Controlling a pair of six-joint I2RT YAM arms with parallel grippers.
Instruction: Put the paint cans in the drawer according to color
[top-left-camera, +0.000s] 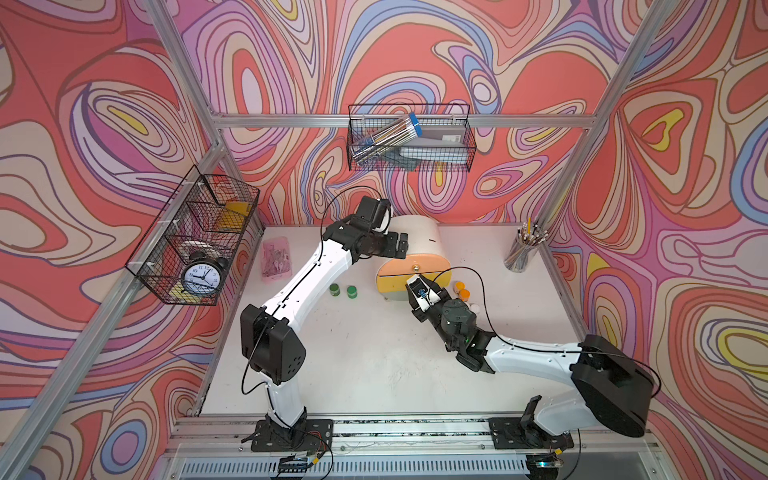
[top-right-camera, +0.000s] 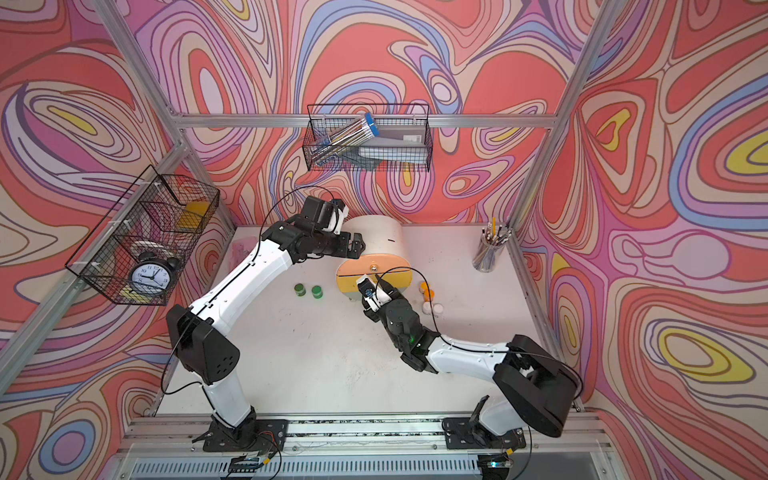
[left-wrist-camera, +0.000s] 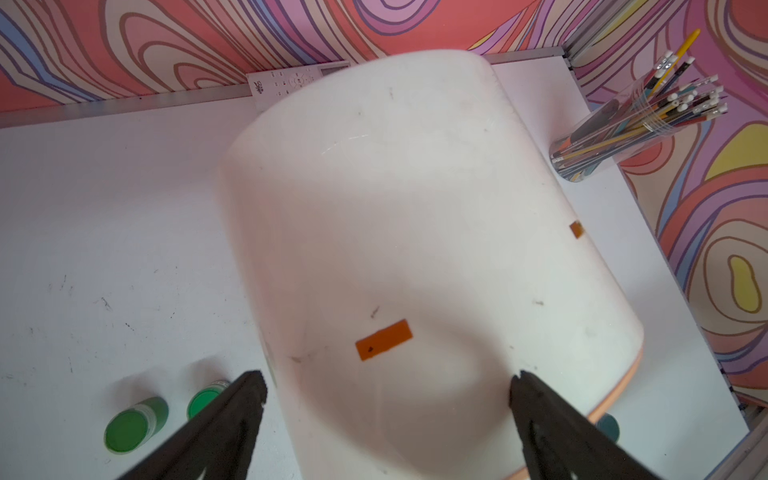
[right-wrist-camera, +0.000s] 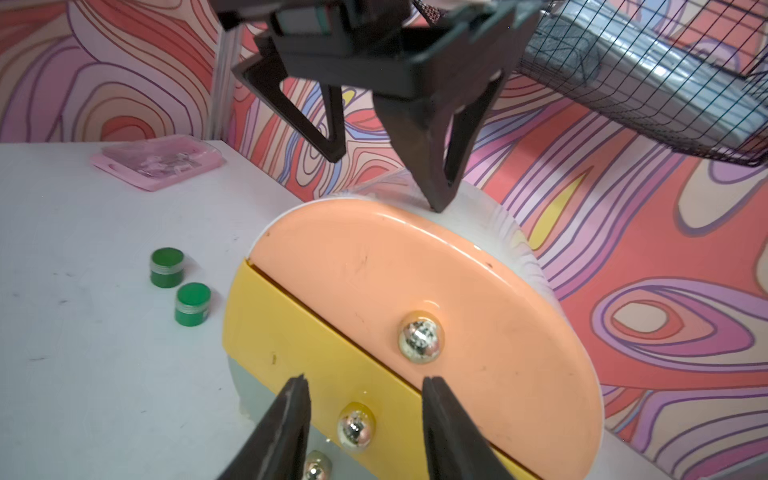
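Observation:
A white domed cabinet (top-left-camera: 413, 232) has an orange top drawer (right-wrist-camera: 360, 264), a yellow drawer (right-wrist-camera: 304, 356) and a grey-green bottom drawer, all closed flush. My right gripper stands low before the front, fingers apart, with the yellow drawer's silver knob (right-wrist-camera: 356, 425) in view between them. Over the cabinet's white top hangs my left gripper, open and empty. Two green cans (right-wrist-camera: 193, 304) stand left of the cabinet. Orange cans (top-right-camera: 428, 294) and white cans (top-right-camera: 437, 309) stand right of it. A teal can (left-wrist-camera: 608, 427) shows partly past the cabinet edge.
A pink box (top-left-camera: 276, 258) lies at the back left, and a pencil cup (top-left-camera: 520, 249) stands at the back right. Wire baskets (top-left-camera: 410, 148) hang on the back and left frames. The front-left table (top-left-camera: 352, 352) is clear.

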